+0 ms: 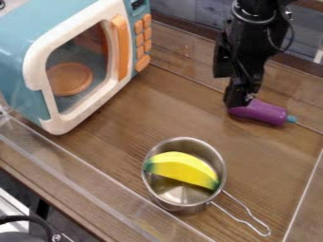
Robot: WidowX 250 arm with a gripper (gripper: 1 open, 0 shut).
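Observation:
A black robot gripper (pixel 237 83) hangs at the upper right, just above and left of a purple eggplant (pixel 259 112) with a blue-green tip, lying on the wooden counter. Whether its fingers are apart is hard to see against the dark arm. A yellow toy banana (pixel 183 168) lies inside a steel pot (pixel 171 197) with a wire handle at the lower middle.
A blue and white toy microwave (pixel 38 49) with its see-through door shut and an orange round plate inside takes up the upper left. The middle of the counter (pixel 164 109) is bare. A black cable lies at the lower left edge.

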